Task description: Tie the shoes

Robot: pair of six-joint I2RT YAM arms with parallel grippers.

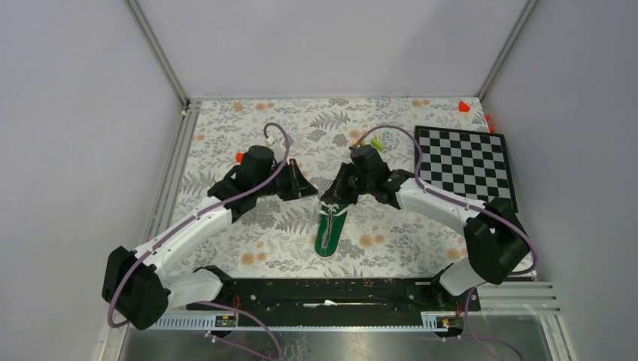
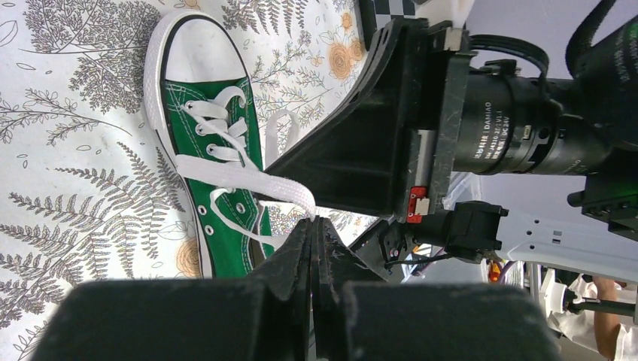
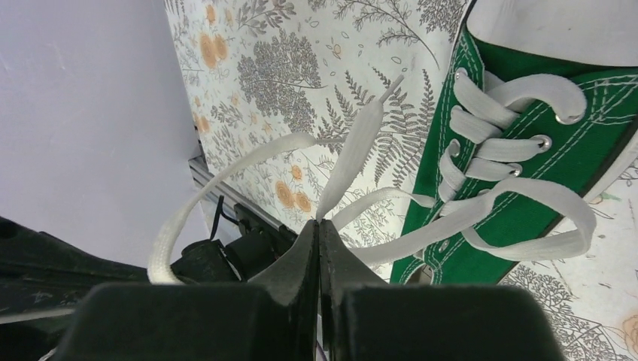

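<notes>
The green canvas shoe (image 1: 328,235) lies on the patterned mat with its white toe toward the back. Its white laces (image 2: 241,177) are crisscrossed over the upper part, with loose lengths lifted. My left gripper is shut on a white lace that runs up into its fingertips, left of the shoe in the top view. My right gripper hangs over the shoe's upper part, shut on another lace length at its tips. In the left wrist view the right gripper's body covers part of the shoe's side.
A black-and-white checkered board (image 1: 463,162) lies to the right. A small red object (image 1: 464,107) is at the back right, and another sits partly behind the left arm. The mat around the shoe is otherwise mostly clear. The two grippers are close together.
</notes>
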